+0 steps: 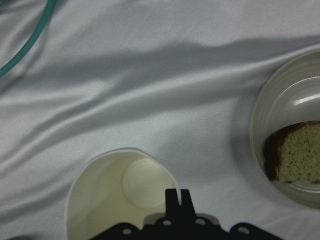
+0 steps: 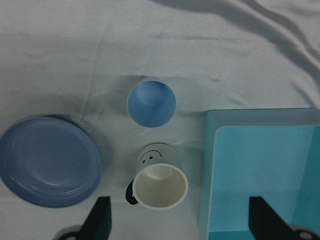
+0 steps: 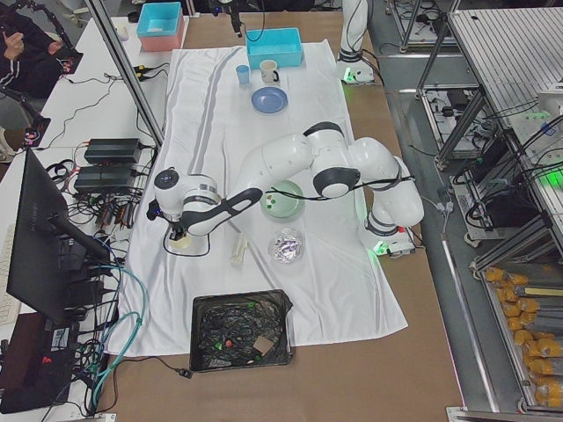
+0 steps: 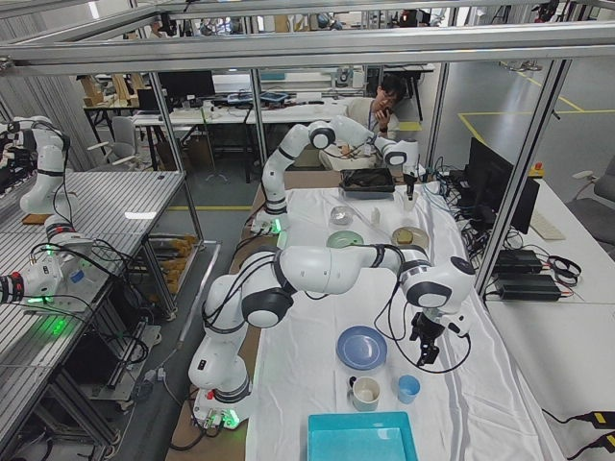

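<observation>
My left gripper has its fingers together on the rim of a cream paper cup (image 1: 95, 200), beside a tan plate (image 1: 265, 90) with a slice of bread (image 1: 300, 150). In the right wrist view my right gripper is open above a smiley mug (image 2: 160, 155), a blue cup (image 2: 151, 100), a blue plate (image 2: 47, 160) and a turquoise bin (image 2: 255, 170).
A green plate (image 4: 344, 239), a foil bowl (image 4: 341, 214) and a black tray (image 3: 239, 330) share the white cloth (image 3: 343, 290). A monitor and cables line one side; a person sits behind.
</observation>
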